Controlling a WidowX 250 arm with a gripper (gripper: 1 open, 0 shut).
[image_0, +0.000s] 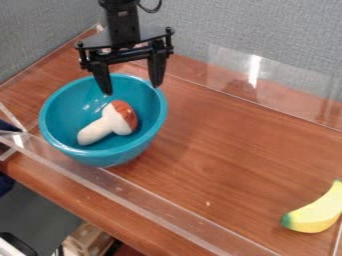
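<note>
My black gripper hangs open above the back of a turquoise bowl, its two fingers apart over the rim with nothing visible held. Inside the bowl lies a toy mushroom with a white stem and a red-orange cap. A yellow banana with a green tip lies apart at the front right of the wooden table.
Clear plastic edging runs along the table's back and left front. A grey wall stands behind. The middle and right of the table are mostly bare. Some dark and wooden items are below the left front edge.
</note>
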